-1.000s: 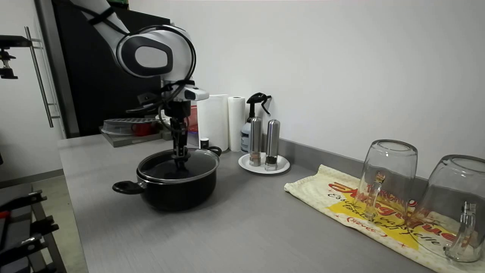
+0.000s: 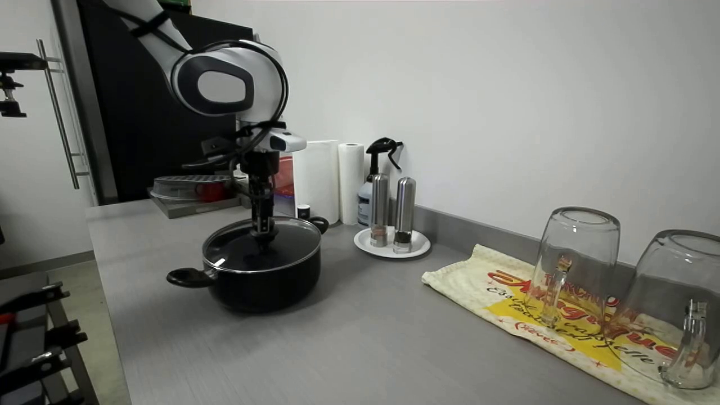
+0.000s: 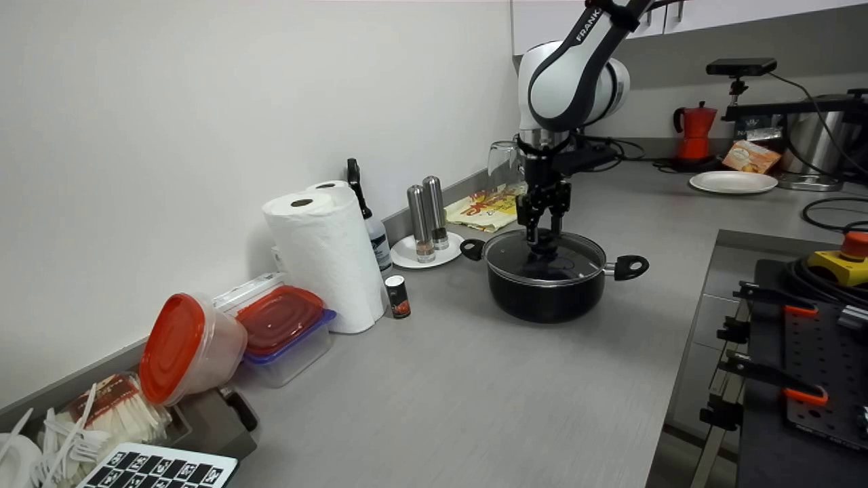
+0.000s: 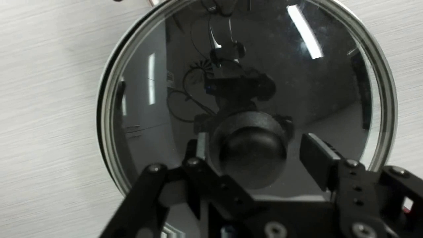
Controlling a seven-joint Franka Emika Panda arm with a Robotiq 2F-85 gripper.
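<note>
A black pot (image 2: 266, 290) with two side handles stands on the grey counter. On it lies a glass lid (image 3: 521, 256) with a metal rim, looking level on the pot's mouth. In the wrist view, the lid's round black knob (image 4: 253, 156) sits between my fingers. My gripper is open around it, pointing straight down. A clear gap separates the right finger (image 4: 319, 158) from the knob. The left finger is close beside the knob, and whether it touches cannot be told.
Two steel grinders stand on a white plate (image 2: 422, 243) behind the pot. Upturned glass mugs (image 2: 574, 270) rest on a printed towel (image 2: 459, 273). Paper towel rolls (image 3: 333, 252) and a small spice jar (image 3: 397, 297) stand near the wall. The counter in front of the pot is clear.
My arm and the lid have shifted slightly left in exterior view 1. The lid's rim, earlier a little off to the right, now lines up with the pot's mouth.
</note>
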